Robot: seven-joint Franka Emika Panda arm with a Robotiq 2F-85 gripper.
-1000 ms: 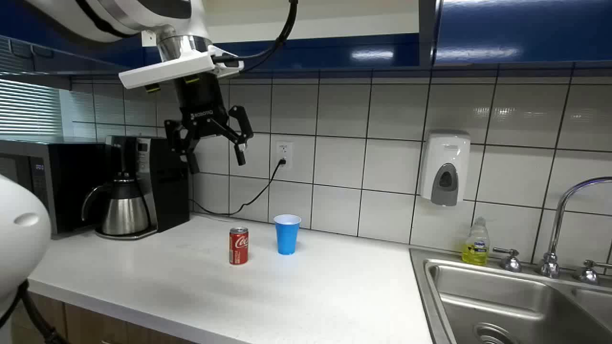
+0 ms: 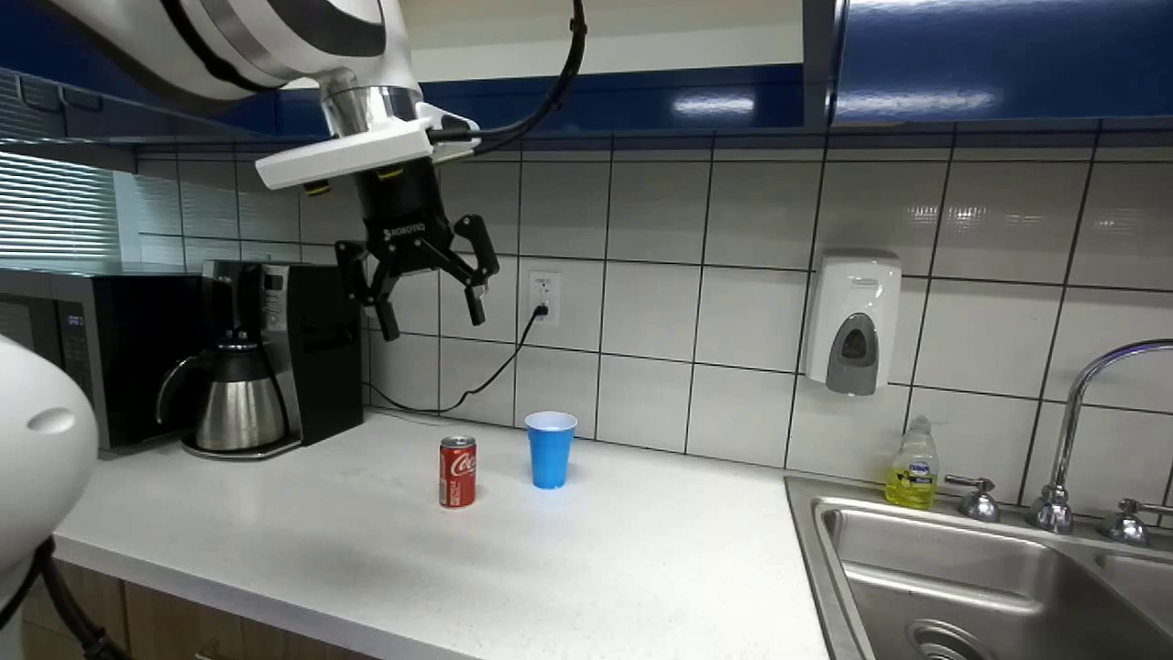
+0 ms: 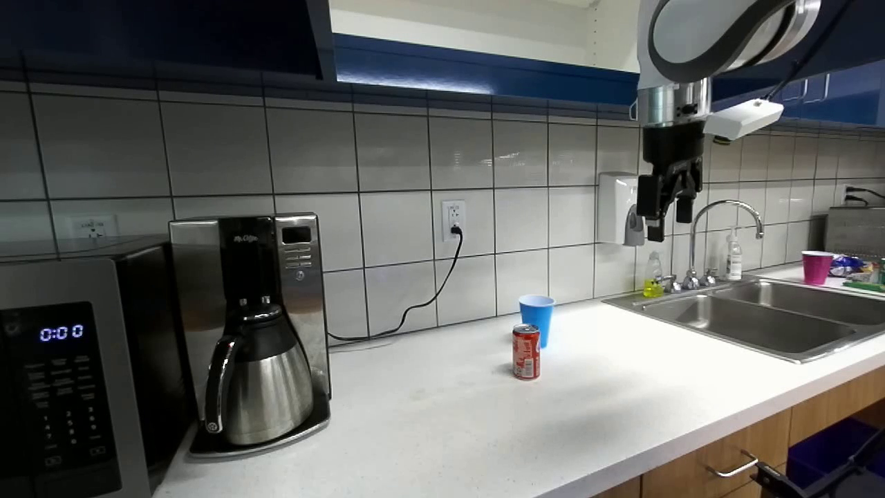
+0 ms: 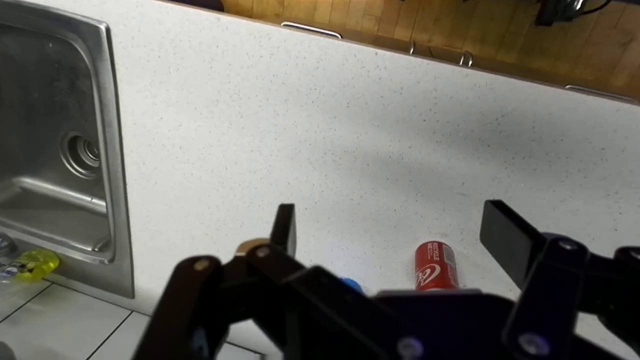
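My gripper (image 2: pixel 432 328) hangs open in the air, well above the counter, with nothing between its fingers. On the counter a red Coke can (image 2: pixel 457 472) stands upright. Close to it, nearer the tiled wall, is an upright blue cup (image 2: pixel 551 450). From the second exterior view, the can (image 3: pixel 526 352) partly covers the cup (image 3: pixel 537 314). In the wrist view the can (image 4: pixel 435 264) appears low between the spread fingertips, its lower part hidden by the gripper. Only a sliver of the blue cup (image 4: pixel 352 284) shows there.
A coffee maker (image 3: pixel 263 332) and a microwave (image 3: pixel 66 365) stand at the counter's left end. To the right lies a steel sink (image 2: pixel 990 561) with a yellow soap bottle (image 2: pixel 914 464). Blue cabinets (image 2: pixel 660 104) hang close to the arm. The counter (image 2: pixel 616 572) between is otherwise clear.
My gripper has shifted slightly right and down in the first exterior view. It remains open. The can and the cup have not moved.
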